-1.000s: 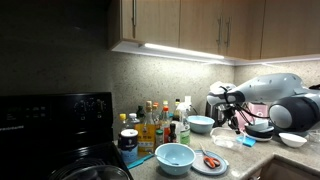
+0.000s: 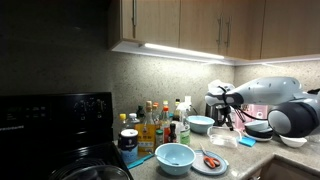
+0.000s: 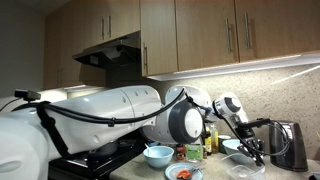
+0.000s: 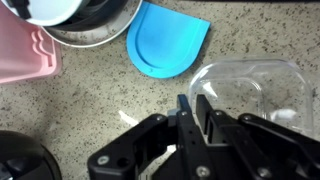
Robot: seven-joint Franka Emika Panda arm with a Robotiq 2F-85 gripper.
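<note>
A clear plastic container lies at the right in the wrist view. My gripper is at its left rim, the fingers close together, shut on that rim as far as shows. In exterior view 1 the container rests on the counter below the gripper. Exterior view 2 shows the container near the bottom edge, partly behind the gripper. A flat blue piece lies beside it.
A light blue bowl and a plate with red-handled scissors stand left of the container. Bottles line the wall. A toaster is behind the arm, and a pink item is at the wrist view's left.
The arm's forearm and elbow have shifted slightly left in exterior view 1. The container and counter items look unmoved.
</note>
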